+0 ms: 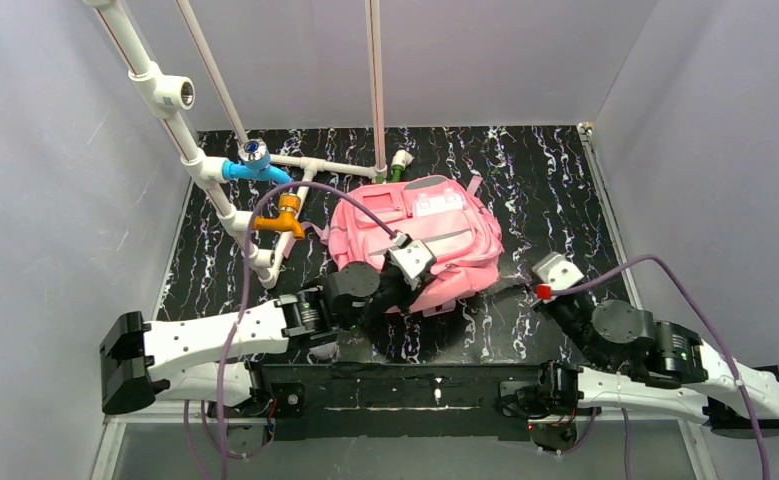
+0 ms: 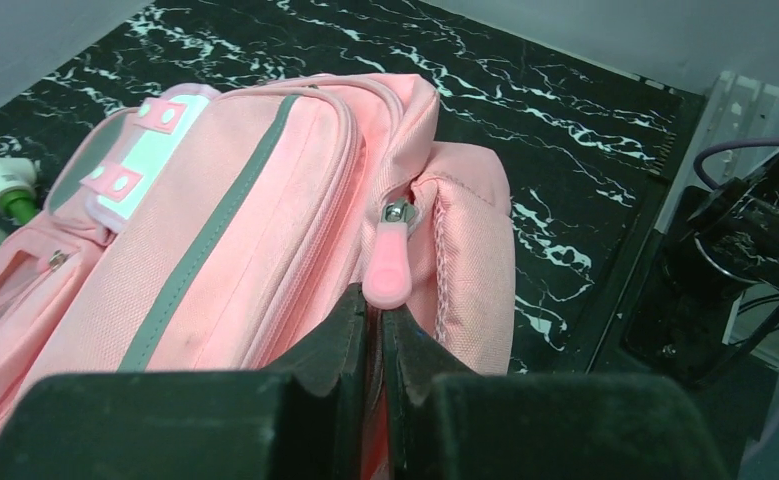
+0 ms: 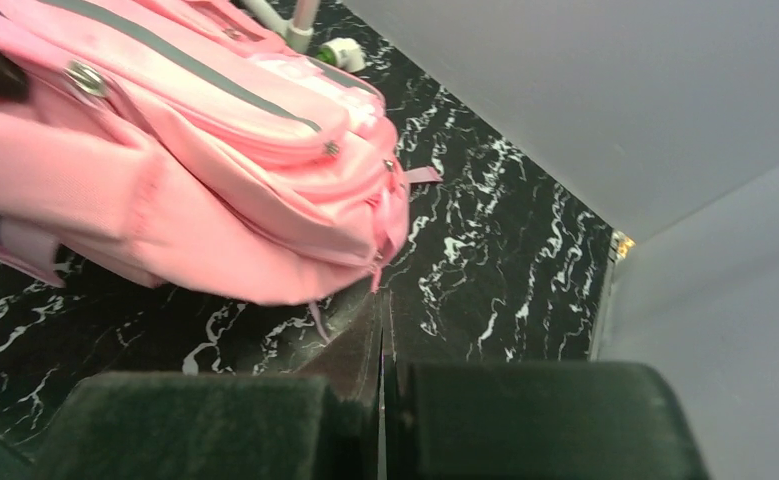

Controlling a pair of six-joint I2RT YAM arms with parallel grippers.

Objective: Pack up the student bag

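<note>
The pink student bag (image 1: 415,225) lies in the middle of the black marble table. In the left wrist view my left gripper is shut on the bag at a zipper, just below a pink pull tab (image 2: 390,265) and metal slider. My right gripper sits off the bag's right side, pointing toward its lower edge; its fingertips look shut, and whether anything thin is between them is unclear. The bag's front lies partly behind the left arm in the top view.
White pipes with blue (image 1: 257,172) and orange (image 1: 280,222) fittings stand left of the bag. Marble table (image 1: 550,190) is clear at the right, bordered by grey walls.
</note>
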